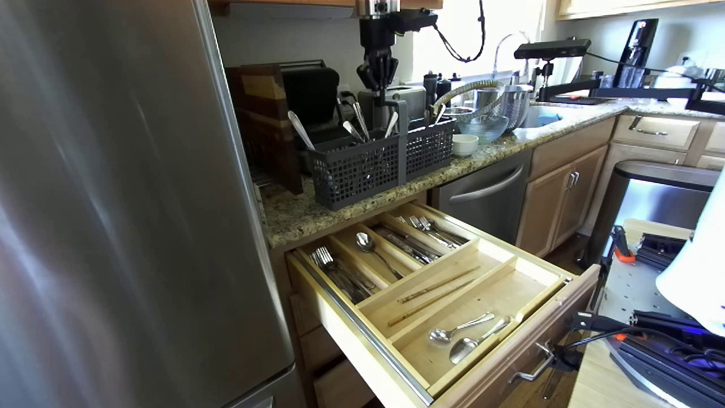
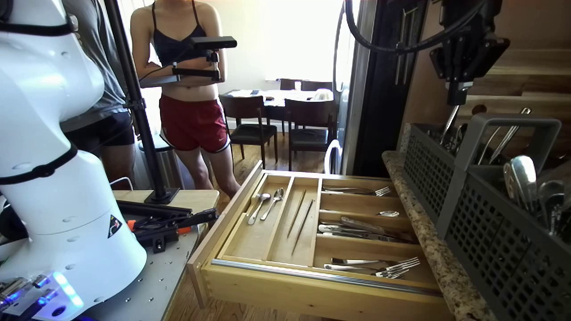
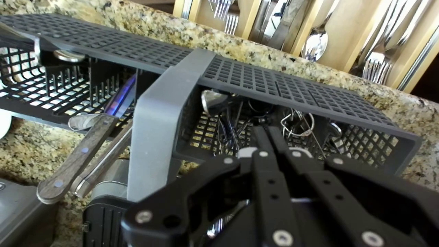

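Note:
Above the near half of the grey cutlery basket [image 1: 357, 170], my gripper [image 1: 380, 102] points straight down. In exterior view 2 its fingertips meet the upper end of a thin silver utensil handle [image 2: 451, 118], which slants down into the basket, so the gripper is shut on it. The utensil's lower end is hidden by the basket wall. From the wrist, the gripper shows its fingers close together over the basket compartment; the held piece is hard to make out there. The open drawer [image 2: 321, 286] holds forks, knives and spoons in wooden compartments.
Other utensils stick up from the basket, and its tall handle [image 2: 503, 120] rises close to the gripper. A wooden board [image 1: 272, 122] stands behind. Two spoons [image 1: 469, 336] and two chopsticks [image 1: 435, 296] lie in the drawer's front compartments, with bare wood around them.

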